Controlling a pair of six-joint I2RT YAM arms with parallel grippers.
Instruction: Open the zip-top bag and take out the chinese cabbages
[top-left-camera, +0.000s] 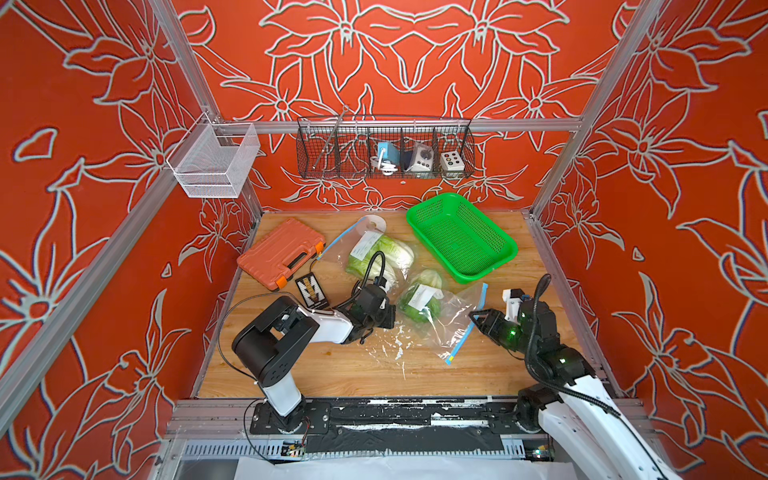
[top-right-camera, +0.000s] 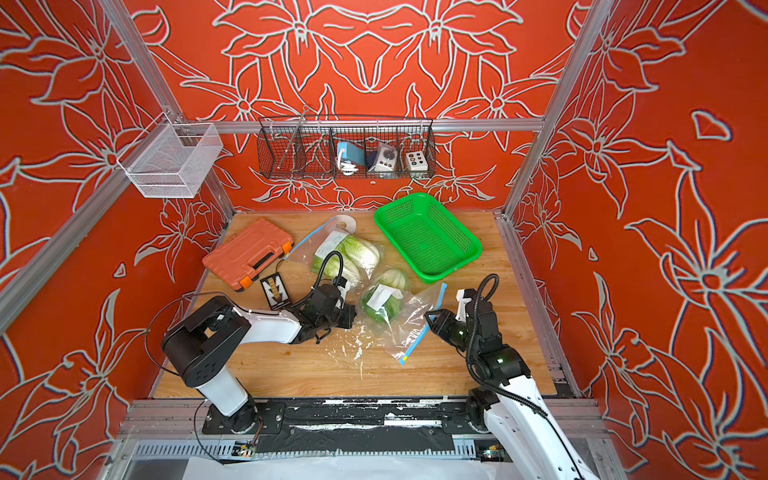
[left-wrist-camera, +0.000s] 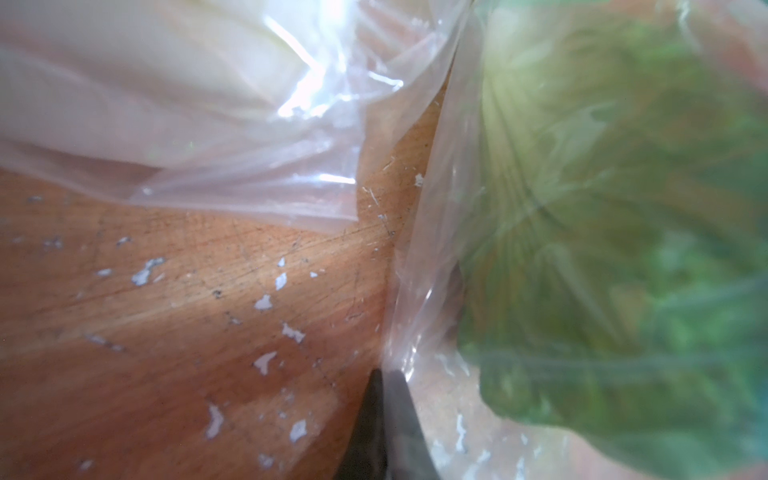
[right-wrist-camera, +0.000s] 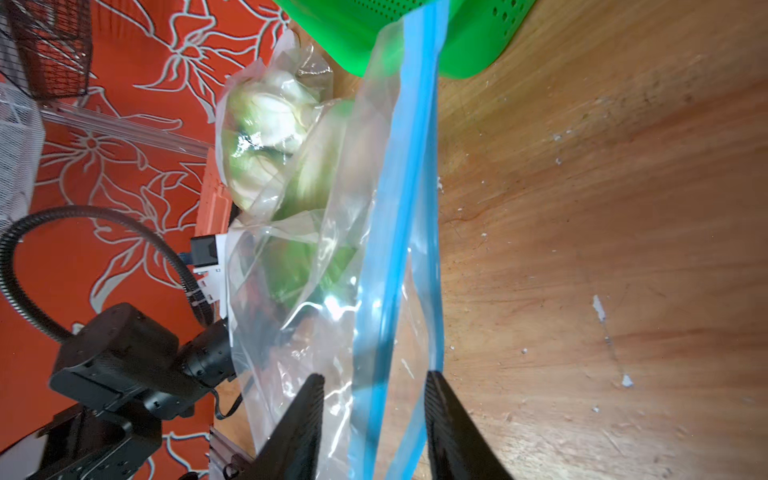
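Observation:
A clear zip top bag holds a green cabbage (top-left-camera: 420, 304), with a white label, mid-table; its blue zip strip (right-wrist-camera: 380, 320) faces my right gripper. A second bagged cabbage (top-left-camera: 384, 248) lies behind. My left gripper is shut at the table along the near bag's edge, with only thin film at most visible by its tips. My right gripper hangs open over the zip strip, which runs between its fingers in the wrist view.
A green basket (top-left-camera: 461, 236) stands at the back right. An orange case (top-left-camera: 281, 252) and a small bit box (top-left-camera: 312, 289) lie at the left. The front right of the table is fairly clear.

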